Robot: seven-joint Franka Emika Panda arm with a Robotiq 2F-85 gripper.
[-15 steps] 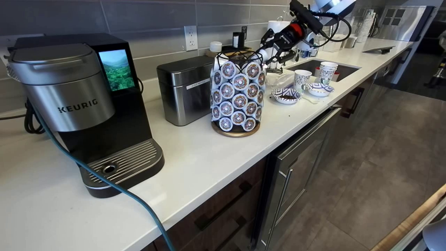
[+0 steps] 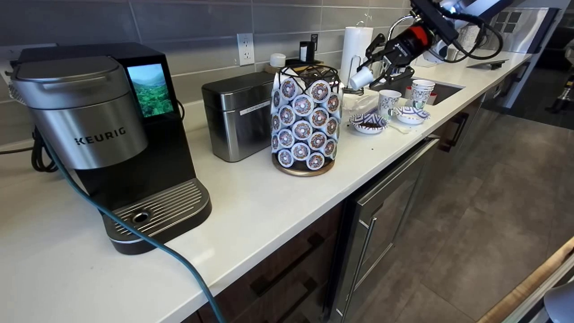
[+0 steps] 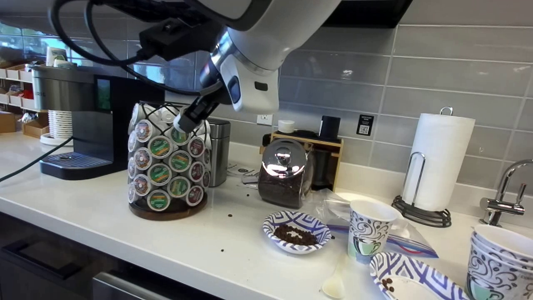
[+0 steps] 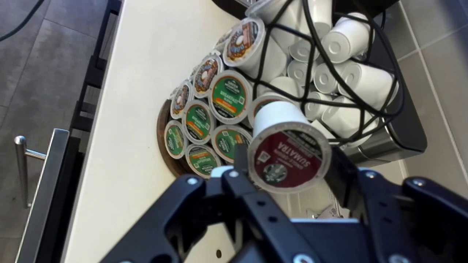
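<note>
Between the fingers of my gripper is a white coffee pod with a dark red Sumatra lid, which faces the wrist camera. The fingers are shut on its sides. In exterior view 1 the pod hangs in the air to the right of the pod carousel, above the counter and clear of the carousel. Exterior view 2 shows only the pod's white end, in front of the carousel's top from that side. My arm hides the rest of the gripper there.
The Keurig coffee machine stands at the left, a blue cable crossing before it. Behind the carousel sits a steel canister. Bowls, paper cups and a paper towel roll lie farther right. The front counter strip is mostly clear.
My gripper has moved right, away from the carousel, with the white pod still in it. The carousel has turned slightly.
</note>
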